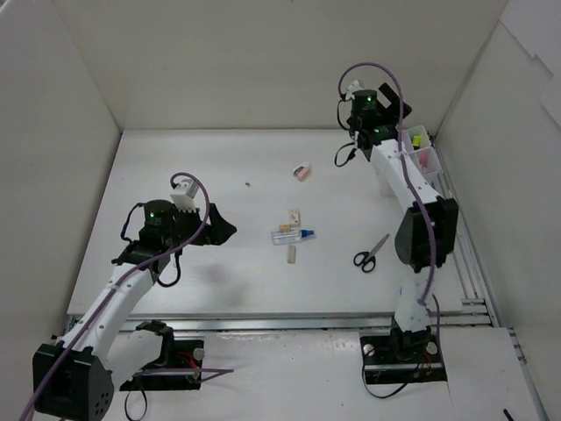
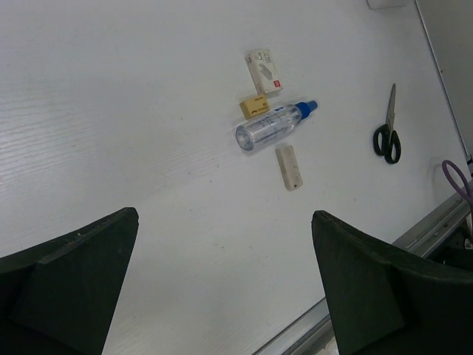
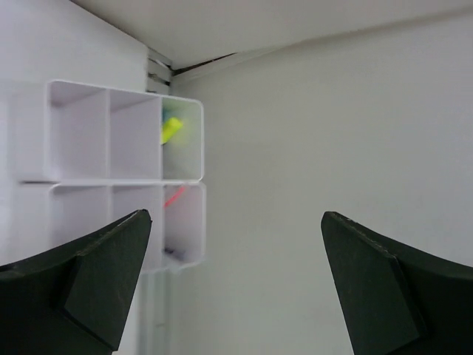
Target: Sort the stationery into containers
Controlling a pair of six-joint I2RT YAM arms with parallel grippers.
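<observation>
A clear bottle with blue cap (image 1: 291, 237), a small yellow box (image 2: 254, 106), a white packet (image 2: 263, 71), a pale bar (image 2: 288, 166), scissors (image 1: 368, 254) and a pink item (image 1: 301, 171) lie on the table. My left gripper (image 1: 219, 225) hangs open over the left part, left of the bottle. My right gripper is open above the white compartment containers (image 3: 136, 100); a yellow item (image 3: 171, 129) sits in a far compartment, a red item (image 3: 175, 195) in another.
The left and front-middle table (image 1: 158, 158) is largely clear. A wall stands close to the right of the containers; a metal rail (image 1: 316, 319) runs along the front edge.
</observation>
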